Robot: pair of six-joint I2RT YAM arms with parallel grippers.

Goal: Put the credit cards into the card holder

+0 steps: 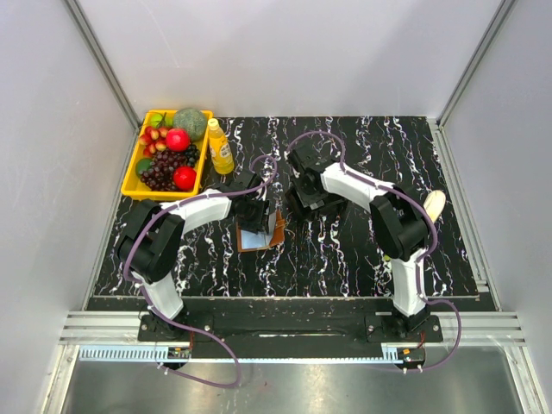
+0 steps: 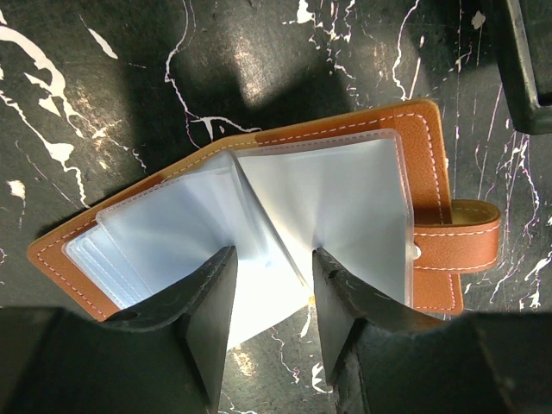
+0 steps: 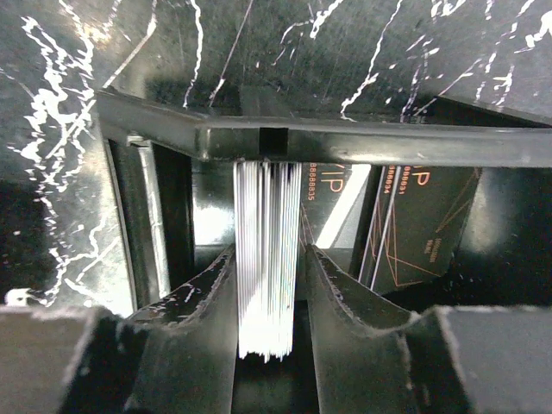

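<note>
The brown leather card holder (image 2: 435,164) lies spread on the table, its clear sleeves (image 2: 354,198) fanned to both sides. Over it, my left gripper is part open, with the raised edge of a sleeve between its fingertips; no firm grip shows. In the right wrist view a black tray (image 3: 388,142) has compartments holding cards. A stack of cards (image 3: 266,259), seen edge-on and white, stands in one compartment. My right gripper is part open with its fingers on either side of that stack. Dark cards (image 3: 423,224) lie in the compartment to its right.
A yellow basket (image 1: 131,185) of fruit stands at the far left, beside a yellow bottle (image 1: 221,151). At the right edge lies a pale oblong object (image 1: 435,204). The front middle of the table is clear.
</note>
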